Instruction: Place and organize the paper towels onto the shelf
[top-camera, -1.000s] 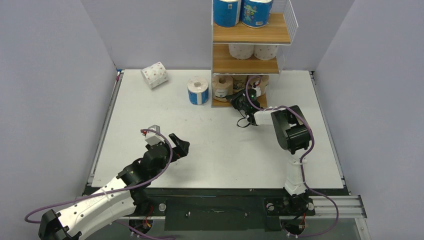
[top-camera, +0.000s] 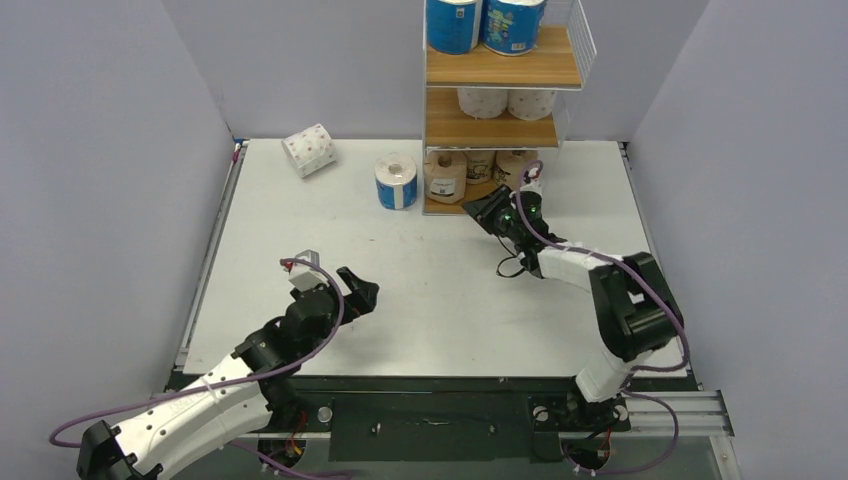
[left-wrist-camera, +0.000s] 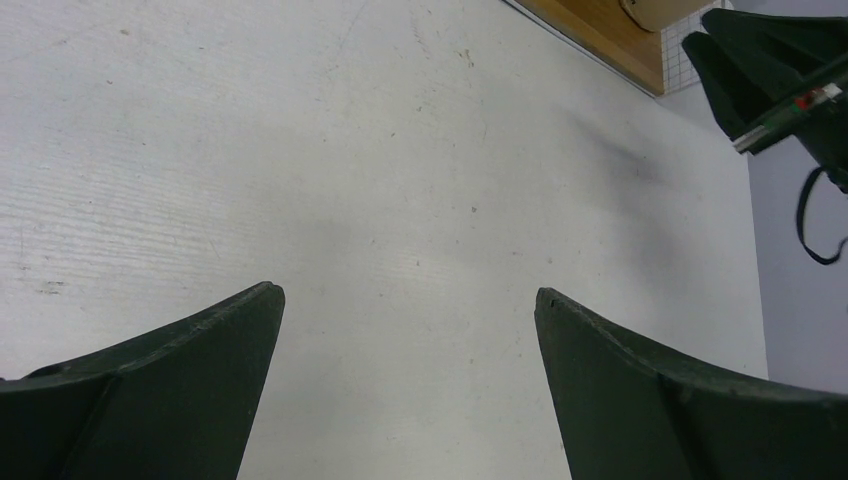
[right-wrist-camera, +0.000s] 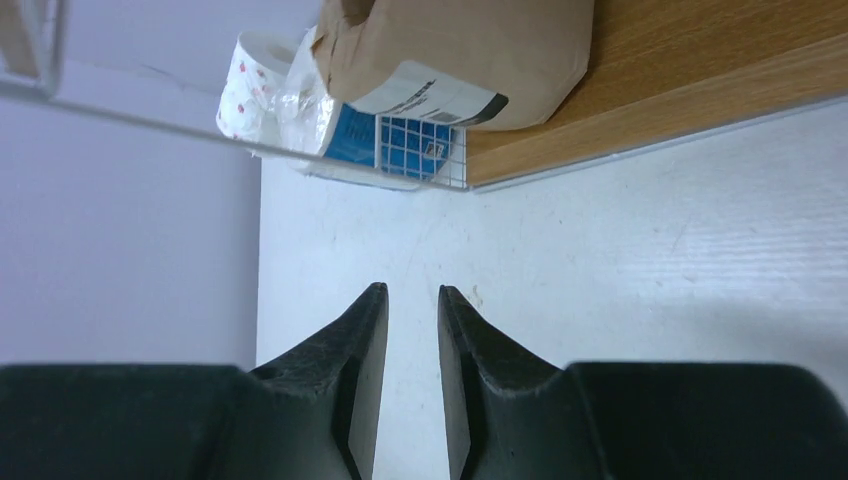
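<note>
Three brown paper rolls stand upright on the bottom level of the shelf (top-camera: 490, 149): a left roll (top-camera: 445, 178), a back roll (top-camera: 479, 166) and a right roll (top-camera: 509, 168) partly covered by the right arm. In front of that level hovers my right gripper, its fingers a small gap apart and empty, clear of the brown roll (right-wrist-camera: 470, 60). On the table a blue-wrapped roll (top-camera: 396, 182) stands upright left of the shelf, and a white dotted roll (top-camera: 309, 150) lies tilted farther left. My left gripper is wide open over bare table.
Two blue-wrapped rolls (top-camera: 483, 22) fill much of the top level, and two white rolls (top-camera: 506, 102) stand on the middle one. Wire sides (top-camera: 583, 40) border the shelf. The table's centre (top-camera: 420, 300) is clear.
The right gripper has drawn back from the bottom level, toward the front and right. Brown rolls stayed in place. The left arm has not moved.
</note>
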